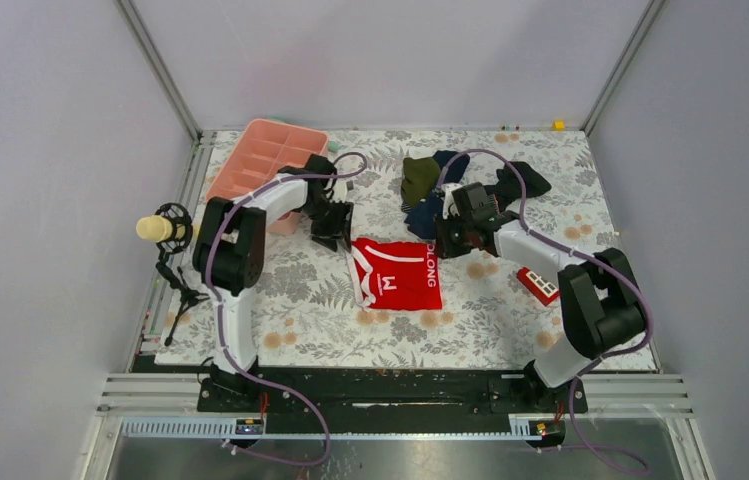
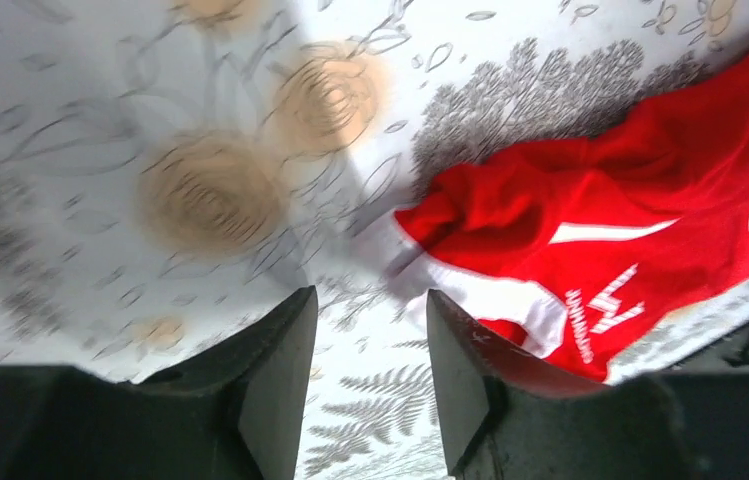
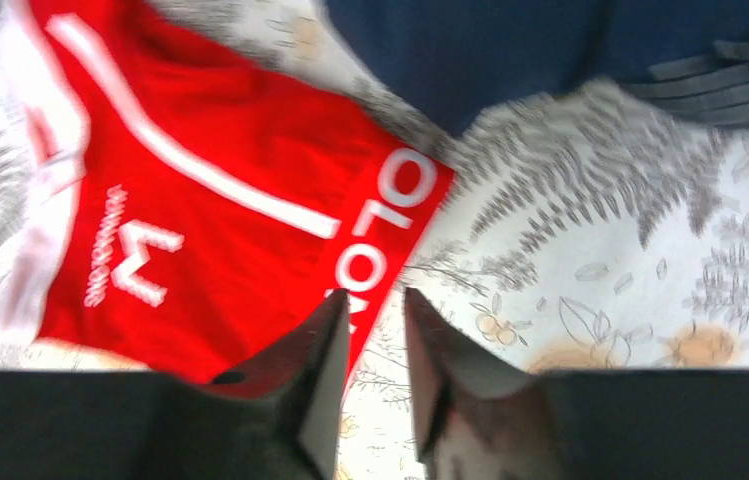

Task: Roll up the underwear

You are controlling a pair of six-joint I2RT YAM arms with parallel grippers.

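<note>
The red underwear [image 1: 395, 280] lies spread on the floral table between the grippers, its white printed band toward the right and a white-striped edge at the left. My left gripper [image 1: 340, 240] is at its top left corner; in the left wrist view its fingertips [image 2: 295, 310] stand parted beside the bunched red and white edge [image 2: 480, 290], nothing seen held. My right gripper [image 1: 444, 250] is at the top right corner; in the right wrist view its fingers are parted over the edge of the printed band [image 3: 390, 210], with nothing seen between them.
A pink divided bin [image 1: 255, 150] stands at back left. Dark and olive garments [image 1: 420, 175] lie behind the right gripper. A red boxed item [image 1: 538, 285] lies at the right. The front of the table is clear.
</note>
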